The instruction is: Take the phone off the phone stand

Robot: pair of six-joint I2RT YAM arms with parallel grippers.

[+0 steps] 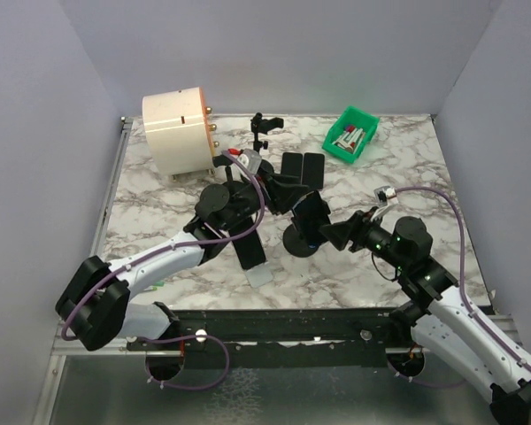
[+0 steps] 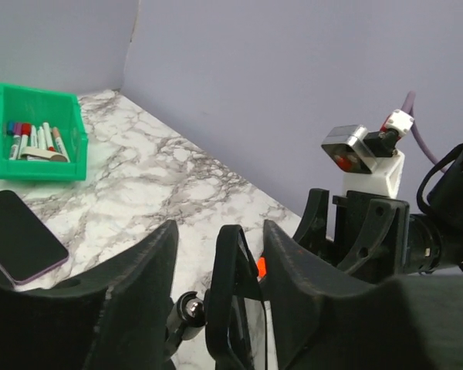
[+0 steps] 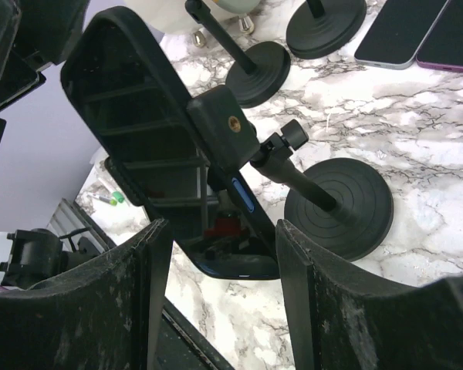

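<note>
A black phone stand [image 3: 336,208] with a round base holds a phone [image 3: 139,131] tilted in its clamp, seen in the right wrist view and at the table's middle in the top view. My left gripper is part open around the phone's upper end, which shows edge-on between its blurred fingers. My right gripper is part open at the phone's lower end, fingertips close beside that edge; whether they touch cannot be told.
Two phones [image 1: 312,170] lie flat behind the stand. A green box [image 1: 361,119] of pens stands at back right, a white drum [image 1: 168,133] at back left, other stands near it. The right tabletop is fairly clear.
</note>
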